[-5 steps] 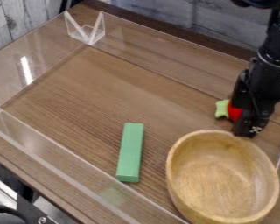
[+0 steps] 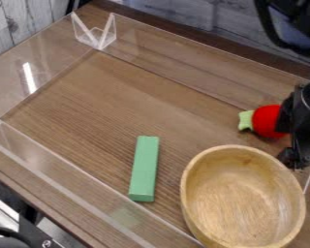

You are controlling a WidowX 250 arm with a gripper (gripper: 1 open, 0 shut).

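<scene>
My black gripper (image 2: 297, 124) is at the right edge of the camera view, beside a red object with a pale green end (image 2: 265, 120), which looks like a strawberry toy. The gripper partly hides the red object's right side, and its fingers are too dark and cropped to tell whether they are open or shut. Below it stands a large round wooden bowl (image 2: 242, 203), empty. A green block (image 2: 146, 167) lies on the wooden table left of the bowl.
A clear plastic piece (image 2: 96, 31) sits at the back left of the table (image 2: 119, 97). The middle of the table is clear. The table's left edge runs along the lower left.
My gripper has moved right from over the red object, uncovering more of it. The bowl has shifted slightly left, and the green block has not moved.
</scene>
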